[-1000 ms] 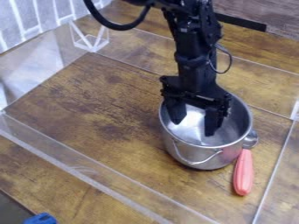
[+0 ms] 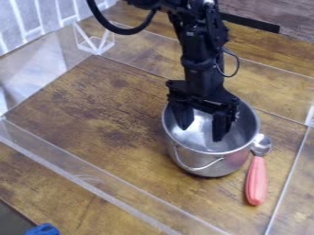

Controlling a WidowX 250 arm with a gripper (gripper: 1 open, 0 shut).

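A steel pot (image 2: 205, 157) with a wire handle stands on the wooden table (image 2: 86, 138), right of centre. The black gripper (image 2: 204, 124) reaches down into it from above, its two fingers spread open inside the rim. Whether anything lies between or under the fingertips inside the pot is hard to tell. Just right of the pot lies a pink-handled utensil (image 2: 256, 179) with a metal head pointing toward the back.
The left and middle of the table are clear, crossed by a clear strip. A blue object (image 2: 42, 229) sits at the bottom-left corner. A white railing is at the top left.
The pot and the gripper inside it have shifted slightly to the left, uncovering more of the utensil's head.
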